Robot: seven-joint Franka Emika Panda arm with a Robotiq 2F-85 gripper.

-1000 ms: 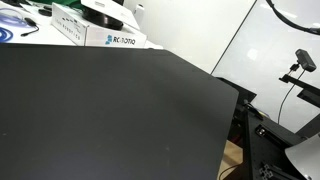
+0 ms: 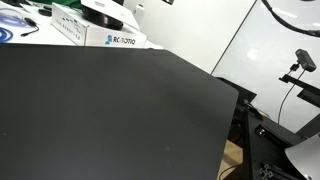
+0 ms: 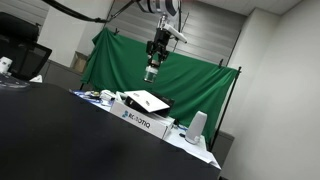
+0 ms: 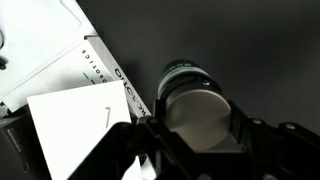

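A round container (image 4: 197, 118) with a pale peach end facing the camera and a clear or silvery side fills the middle of the wrist view. My gripper is shut on it, with black fingers on both sides. In exterior view 2 the gripper (image 3: 154, 58) hangs high above the table, and the container (image 3: 151, 73) points down beneath it, greenish there. Only a small dark tip shows at the top edge of exterior view 1. The container's contents cannot be made out.
A white Robotiq box (image 2: 95, 32) stands at the table's back edge, with a white-topped black item (image 3: 150, 101) on it. Blue cables (image 2: 5, 34) lie to its left. The black table (image 2: 110, 110) is bare across its middle and front.
A small dark tip has come into exterior view 1 at the top edge, right of the box. The cable at the top right has shifted slightly. The table is unchanged.
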